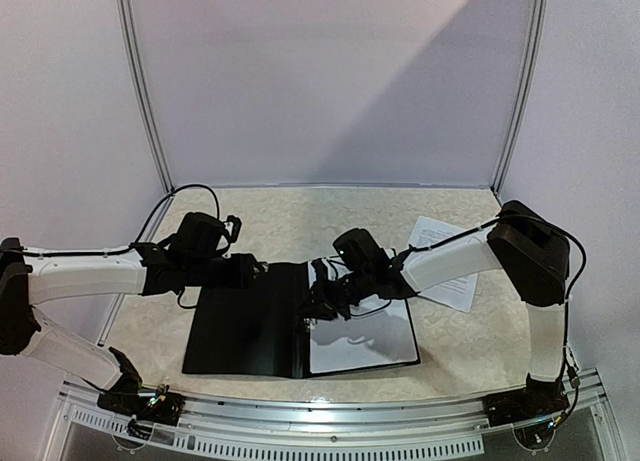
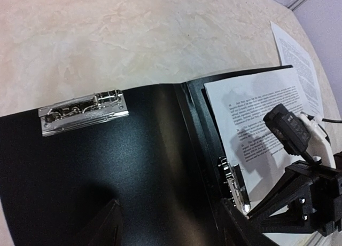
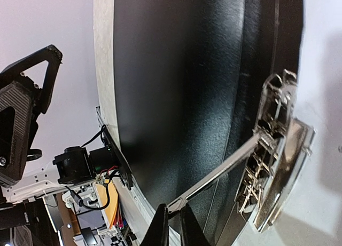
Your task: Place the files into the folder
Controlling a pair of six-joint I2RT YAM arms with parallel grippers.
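Observation:
The black folder (image 1: 245,331) lies spread open on the table. White printed sheets (image 2: 262,110) rest on its right half, beside a metal lever clip (image 2: 235,187) at the spine. In the right wrist view that clip's long lever (image 3: 219,171) stands up at a slant, and its end meets the fingertips of my right gripper. Those fingers are close together; whether they grip the lever is unclear. My left gripper is open above the folder's left half, nothing between its fingers. Another printed sheet (image 1: 460,286) lies partly beyond the folder's right side.
A second metal clip (image 2: 83,112) sits on the top edge of the folder's left half. My right forearm (image 1: 450,261) reaches across the sheets. Bare table (image 1: 490,346) is free to the right, and clear surface runs along the back.

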